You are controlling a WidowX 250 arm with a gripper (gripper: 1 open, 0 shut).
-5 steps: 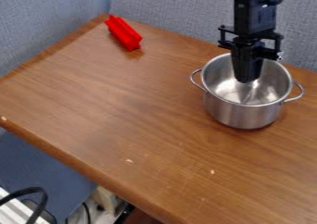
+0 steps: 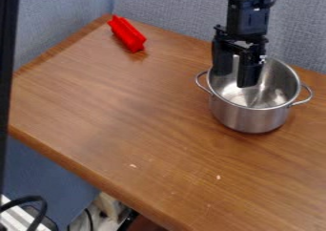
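Observation:
A steel pot [image 2: 254, 115] with two wire handles stands on the right side of the wooden table. My black gripper [image 2: 237, 73] hangs over the pot with its fingers apart at the pot's mouth, open, and nothing shows held between them.
A red object [image 2: 128, 34] lies at the back left of the table. Grey padded walls border the back and left. The middle and front of the table are clear. Cables and a light frame show below the table's lower-left edge.
My gripper now stands slightly further left than about a second ago. The pot has not visibly moved.

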